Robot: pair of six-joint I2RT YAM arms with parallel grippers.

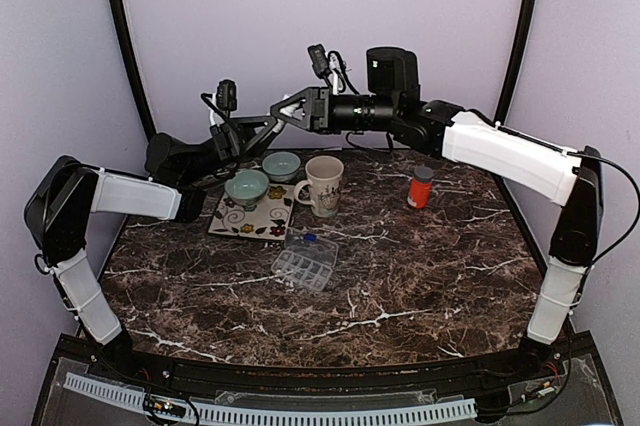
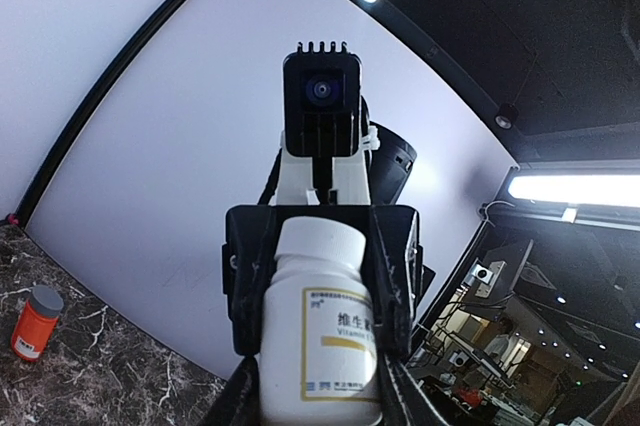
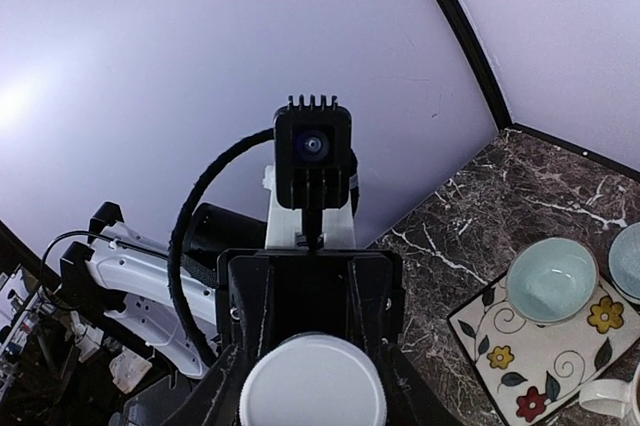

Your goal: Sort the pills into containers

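A white pill bottle (image 2: 318, 351) with a printed label and white cap (image 2: 320, 239) is held up off the table, tilted in the top view. My left gripper (image 1: 274, 126) is shut on its body. From the right, my right gripper (image 1: 284, 110) has reached the cap end; its fingers (image 2: 391, 276) stand apart, one on each side of the cap. Whether they touch the cap is hard to see. In the right wrist view the cap (image 3: 313, 386) faces the camera between the fingers. A clear pill organizer (image 1: 305, 264) lies on the table.
An orange bottle with a grey cap (image 1: 420, 187) stands at the right. Two pale green bowls (image 1: 246, 186) and a flowered tray (image 1: 265, 218) are at the back left, beside a mug (image 1: 324, 186). The front of the marbled table (image 1: 420, 296) is clear.
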